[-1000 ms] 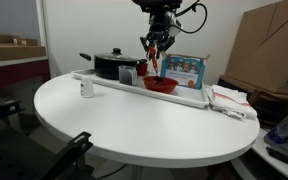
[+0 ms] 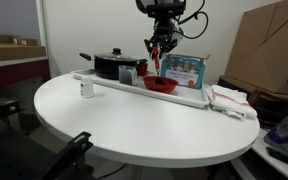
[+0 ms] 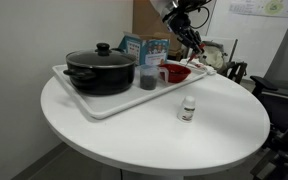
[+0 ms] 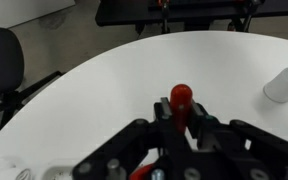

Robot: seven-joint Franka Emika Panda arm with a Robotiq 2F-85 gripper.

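My gripper is shut on a long red utensil held roughly upright over the red bowl. In the wrist view the rounded red end of the utensil pokes out between the dark fingers. Exterior view 2 has the red bowl on the tray, with the arm above and behind it. Whether the utensil's lower end touches the bowl cannot be told.
The white tray also carries a lidded black pot, a clear cup and a picture box. A white bottle stands on the round table, and a folded towel lies at the right. The table's front is clear.
The gripper and the red utensil have shifted slightly to the right in exterior view 1. Everything on the table looks unmoved.
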